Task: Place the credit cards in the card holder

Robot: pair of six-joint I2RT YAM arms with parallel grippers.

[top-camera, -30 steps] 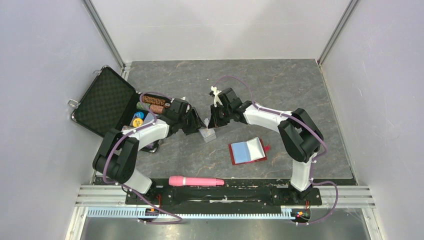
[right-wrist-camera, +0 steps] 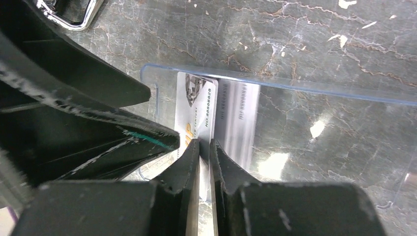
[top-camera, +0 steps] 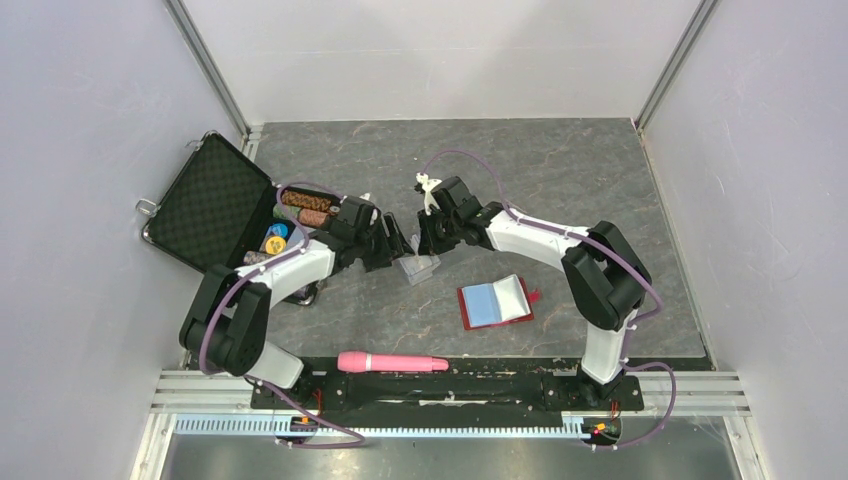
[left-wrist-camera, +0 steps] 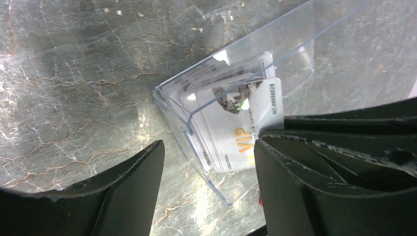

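Note:
A clear plastic tray [top-camera: 420,270] lies between the two grippers, holding several white credit cards [left-wrist-camera: 241,118], stacked and printed "VIP". My left gripper stands open just outside the tray's near corner, fingers apart. My right gripper has its fingertips close together at the edge of the top card [right-wrist-camera: 194,105]; whether the card is between them is hard to tell. The red card holder [top-camera: 527,312] lies open to the lower right, with blue and white sleeves.
An open black case [top-camera: 205,200] with assorted items stands at the left. A pink cylinder [top-camera: 390,362] lies along the front edge. The back and right of the table are otherwise clear.
My left gripper and arm have shifted slightly back toward the left, and the tray shows a little more between the grippers. The right arm has moved very slightly.

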